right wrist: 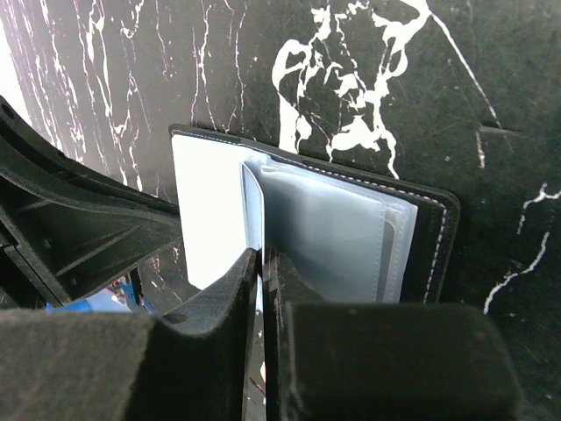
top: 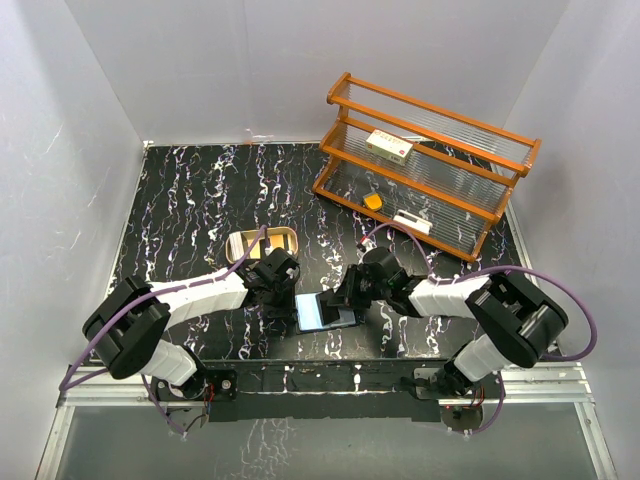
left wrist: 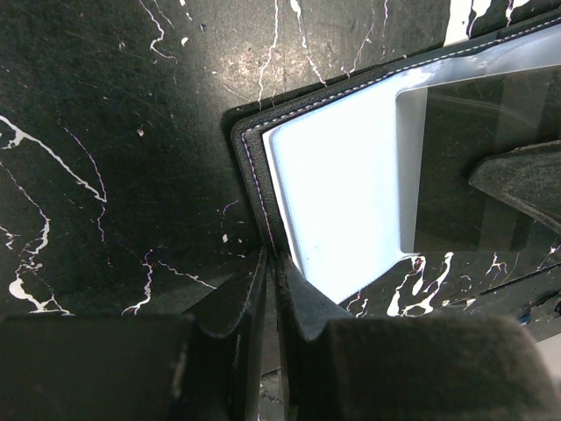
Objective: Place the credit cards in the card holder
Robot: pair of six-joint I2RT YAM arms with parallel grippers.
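The black card holder [top: 310, 312] with stitched edge and pale sleeves lies open on the marble table between both grippers. In the left wrist view my left gripper is shut on the holder's left edge, beside a white panel [left wrist: 335, 180]. In the right wrist view my right gripper is shut on an upright pale translucent sleeve [right wrist: 254, 206] in the middle of the holder, with further sleeves [right wrist: 333, 237] to its right. I cannot tell whether a card is in these sleeves.
A tan tray [top: 237, 243] with cards or small items stands behind my left arm. A wooden rack [top: 430, 179] with a white box [top: 389, 147] and a yellow item [top: 372, 201] fills the back right. The back left of the table is otherwise clear.
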